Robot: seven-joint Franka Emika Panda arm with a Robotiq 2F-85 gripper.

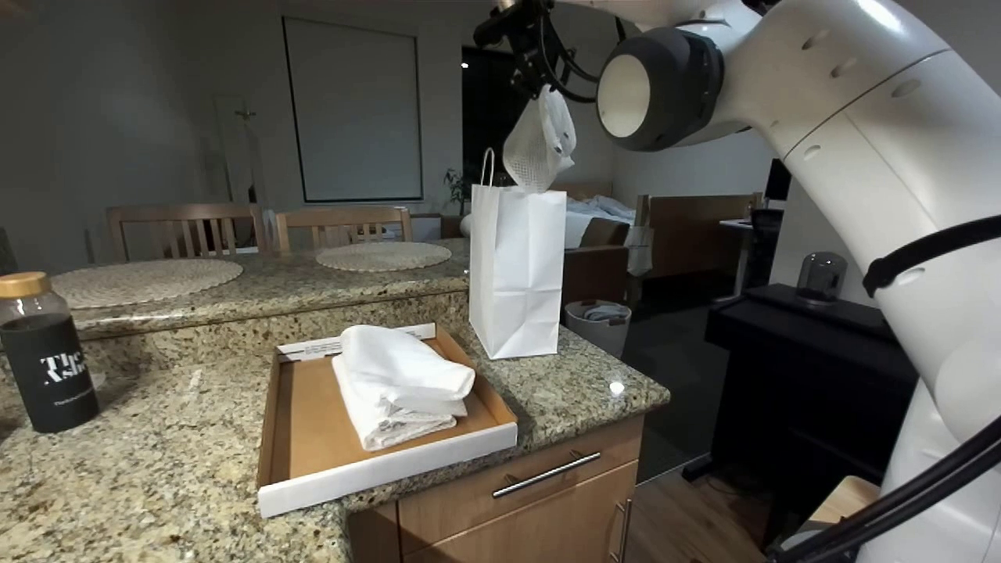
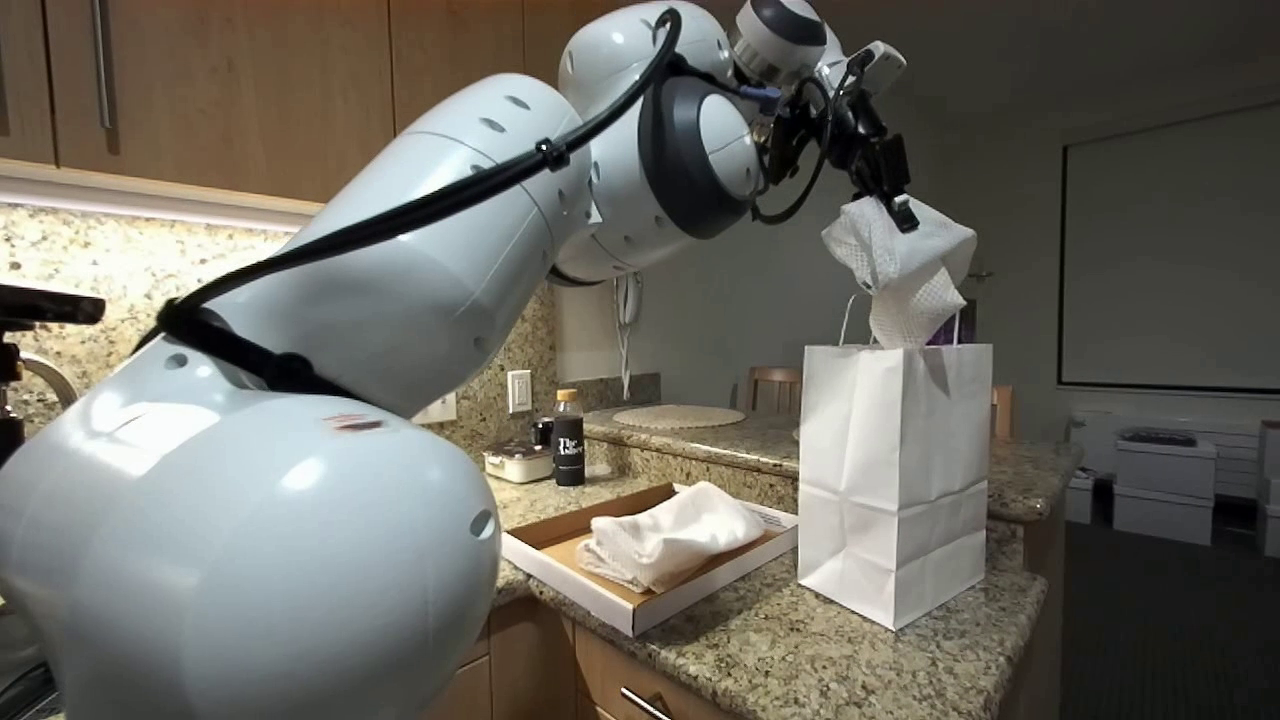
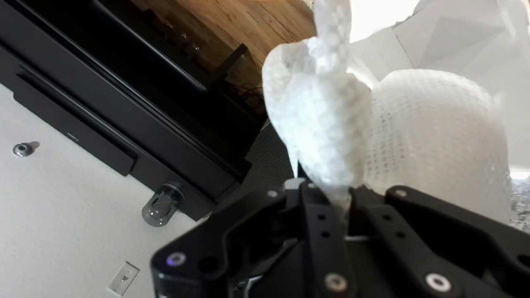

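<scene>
My gripper [image 2: 894, 214] is shut on a white textured cloth [image 2: 908, 264], above the mouth of a white paper bag [image 2: 894, 480]. Pinched between the fingers in the wrist view, the cloth [image 3: 323, 119] bulges out on both sides. Its lower end hangs at the bag's rim; in exterior view 1 the cloth [image 1: 536, 150] reaches down to the top edge of the bag [image 1: 518, 272]. How far it goes inside cannot be told. The bag stands upright near the counter's corner. More folded white cloth [image 1: 399, 385] lies in a shallow cardboard tray [image 1: 305, 422] beside the bag.
A dark bottle with a wooden lid [image 1: 48, 361] stands at the left of the counter. Behind the tray rises a raised ledge with round woven placemats [image 1: 385, 255]. The counter edge [image 1: 647, 399] drops off just right of the bag.
</scene>
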